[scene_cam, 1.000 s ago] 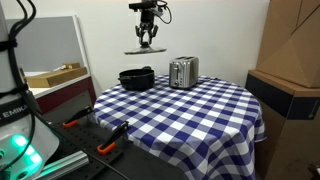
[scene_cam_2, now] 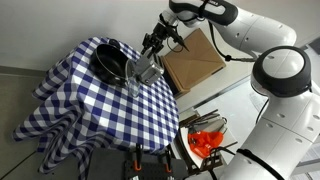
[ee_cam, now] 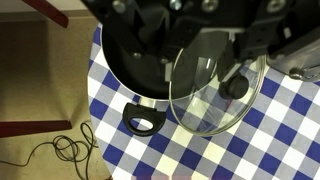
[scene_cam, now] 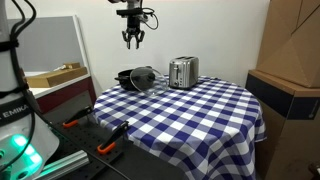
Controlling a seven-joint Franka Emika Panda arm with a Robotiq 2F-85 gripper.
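A glass lid [scene_cam: 149,80] with a metal rim rests tilted against the right side of a black pot [scene_cam: 125,77] in exterior view 1. Its dark knob [ee_cam: 235,88] shows in the wrist view, apart from the fingers. Part of the pot [ee_cam: 140,58] lies under the lid there, with one black handle [ee_cam: 144,119] toward the viewer. Above the pot and lid hangs my gripper [scene_cam: 133,43], with a visible space between it and the lid. No object shows between its fingers, but how far they are closed is unclear.
A silver toaster [scene_cam: 184,72] stands right of the lid. Free room covers the front and right of the checkered tablecloth [scene_cam: 190,120]. Brown boxes [scene_cam: 285,100] are at the far right, and a cable [ee_cam: 75,150] lies on the floor.
A second ago the lid hung level from my gripper above the pot. Now the lid is down, leaning on the pot; the gripper has shifted left.
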